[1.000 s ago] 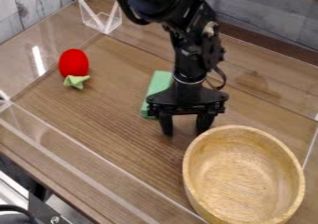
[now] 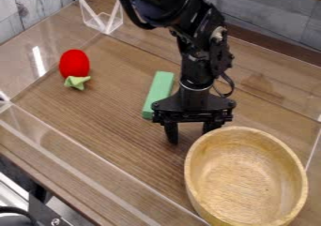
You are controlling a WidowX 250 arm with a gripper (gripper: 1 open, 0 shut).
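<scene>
My black gripper (image 2: 193,117) is low over the wooden table at the centre, its fingers down near the surface, just behind a large pale yellow bowl (image 2: 245,178). A green rectangular object (image 2: 158,88) lies at its left, partly hidden by the gripper. The open fingers hold nothing.
A red round object (image 2: 74,62) with a small light green piece (image 2: 77,82) lies at the left. Bare table (image 2: 88,136) fills the front left and the right rear. A wall edge runs along the back.
The gripper has shifted very slightly right and toward the bowl. The other things look unmoved.
</scene>
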